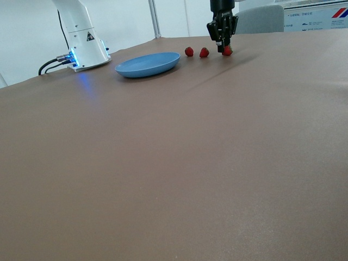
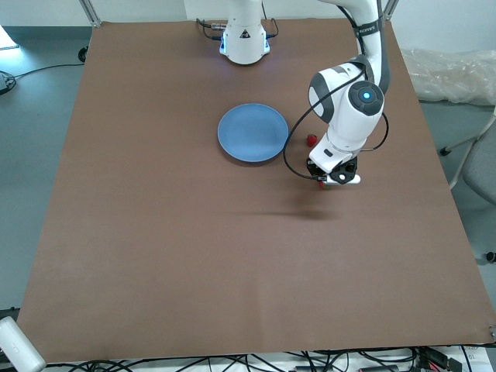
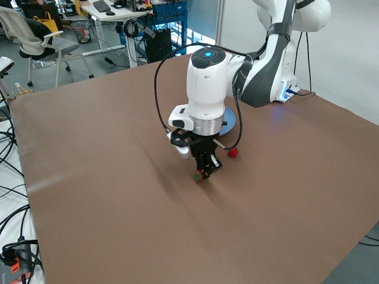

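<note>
A round blue plate [image 2: 253, 132] lies on the brown table [image 2: 232, 248]. In the top view two strawberries [image 1: 189, 51] [image 1: 204, 53] sit right of the plate. My gripper [image 1: 223, 43] is down at table height over a third strawberry [image 1: 228, 51], beyond them on the right; in the right view that strawberry [image 3: 198, 176] shows beneath the gripper. The fingers are mostly hidden by the wrist and the arm in the left view, and I cannot tell whether they are closed on it. A red strawberry [image 2: 311, 140] also shows beside the arm in the left view.
The table is otherwise bare, with wide free room in front of the plate. The arm's white base [image 2: 243, 43] stands at the back. A chair [image 2: 480, 163] is beside the table, and cables lie along the near edge in the left view.
</note>
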